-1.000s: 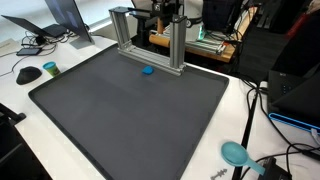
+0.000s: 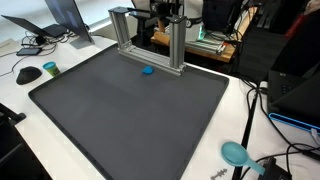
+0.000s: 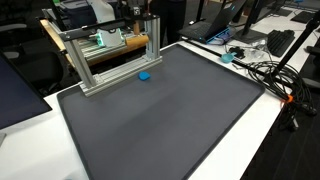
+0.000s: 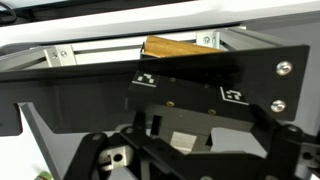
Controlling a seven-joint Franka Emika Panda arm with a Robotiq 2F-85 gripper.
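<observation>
A small blue object [image 2: 148, 70] lies on the dark grey mat [image 2: 120, 110], just in front of the metal frame [image 2: 178, 45]. One exterior view shows the same blue object [image 3: 144, 76] beside the foot of the frame. My gripper stands open in the wrist view, with a black bar [image 4: 80, 90] across the view beyond it. Past that bar shows a wooden piece [image 4: 180, 47], partly covered. Nothing is visibly held. The exterior views show my gripper too small and dark among the frame's parts to make out.
A green cup [image 2: 51, 69] and a dark round object [image 2: 28, 75] stand on the white table at the left. A turquoise round item [image 2: 237, 155] is near the front right. Cables [image 3: 285, 80] lie loose beyond the mat. Most of the mat is bare.
</observation>
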